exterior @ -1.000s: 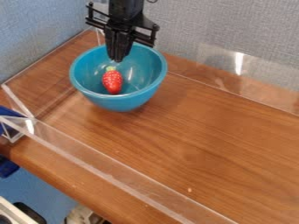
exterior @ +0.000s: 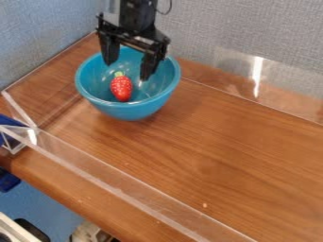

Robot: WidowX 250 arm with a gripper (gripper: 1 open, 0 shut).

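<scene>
A light blue bowl (exterior: 139, 106) sits toward the back left of the wooden surface. Inside it lies a red strawberry (exterior: 121, 88) with a green top. My black gripper (exterior: 130, 60) is over the bowl's back part, its two fingers spread wide above and behind the strawberry, nothing held between them.
Clear plastic walls edge the wooden surface (exterior: 233, 161), which is bare to the right and front. A dark blue object (exterior: 8, 128) is at the left edge, outside the wall. A grey textured wall stands behind.
My gripper has come lower over the bowl, and its fingers stand wider apart than a second ago. The bowl and strawberry have not visibly moved.
</scene>
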